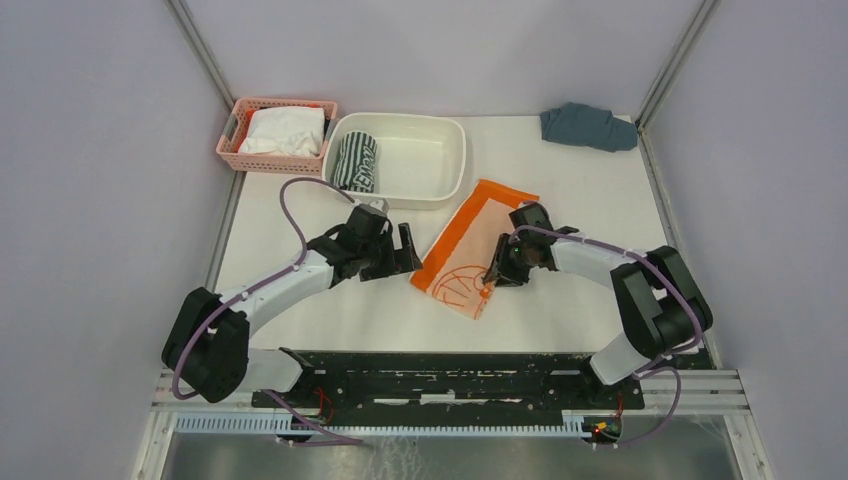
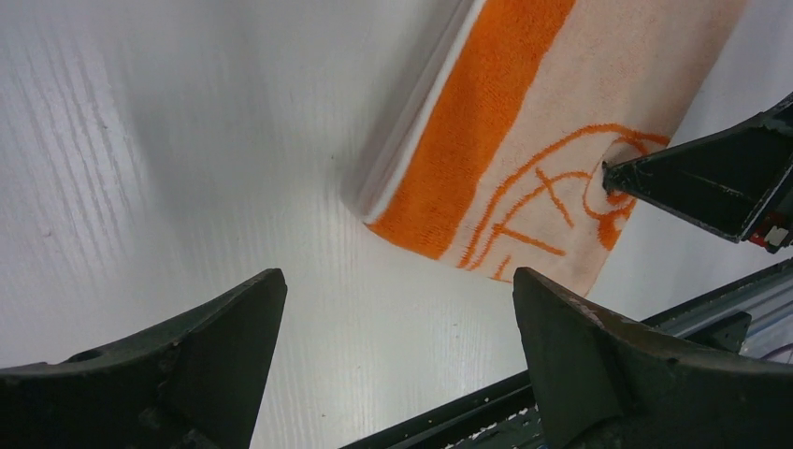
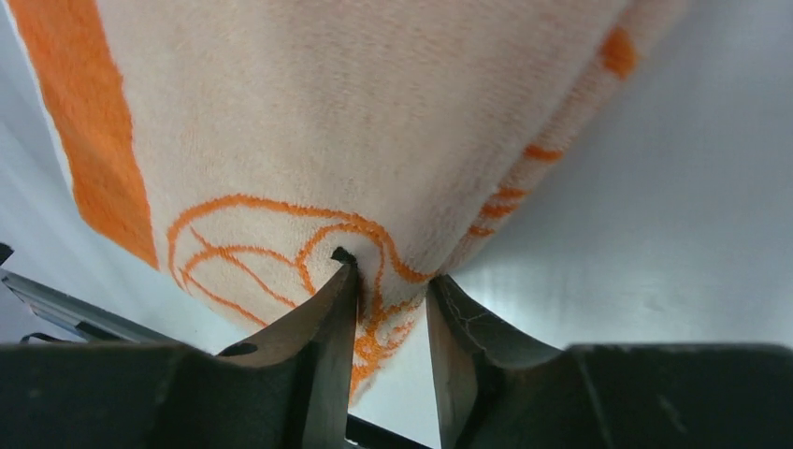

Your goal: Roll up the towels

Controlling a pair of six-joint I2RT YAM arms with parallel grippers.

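Observation:
A folded peach towel (image 1: 470, 240) with an orange border lies slanted across the middle of the table. My right gripper (image 1: 494, 279) is at its lower right edge. In the right wrist view, the fingers (image 3: 323, 351) stand partly apart, with the towel edge (image 3: 388, 309) between them; a firm pinch cannot be made out. My left gripper is open beside the towel's left edge, above bare table, with nothing between its fingers. The towel's near left corner (image 2: 374, 223) shows ahead of it.
A white bin (image 1: 418, 160) holding a rolled striped towel (image 1: 355, 162) stands at the back. To its left is a pink basket (image 1: 228, 150) with white cloth (image 1: 284, 132). A dark blue-grey towel (image 1: 588, 128) lies at the back right. Bare table shows on both sides.

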